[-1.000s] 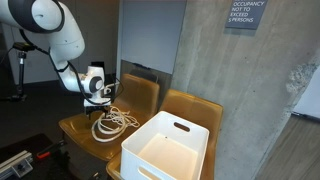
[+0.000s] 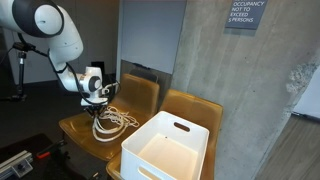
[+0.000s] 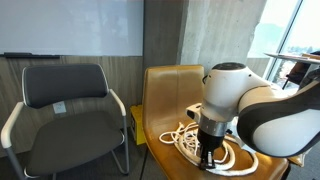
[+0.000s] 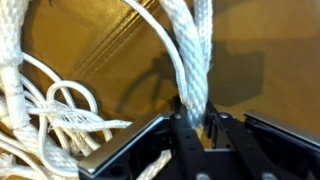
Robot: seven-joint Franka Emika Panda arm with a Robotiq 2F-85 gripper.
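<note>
A white braided rope (image 2: 120,120) lies in loose coils on the brown chair seat (image 2: 78,124). My gripper (image 2: 97,110) is low over the left side of these coils, pointing down. In the wrist view, thick white strands of rope (image 4: 190,55) run down between the fingers of my gripper. The rope covers part of the fingers, so whether they press on it cannot be told. Exterior view 2 has the gripper (image 3: 208,158) among the coils (image 3: 236,160), its tips small and dark.
An open white bin (image 2: 165,150) stands to the right of the rope, in front of brown chair backs (image 2: 195,112). A dark chair with white armrests (image 3: 70,105) stands left in exterior view 2. The bin looks empty.
Over the last second the gripper has lowered slightly toward the rope and shifted a little. The coils and the bin look unmoved.
</note>
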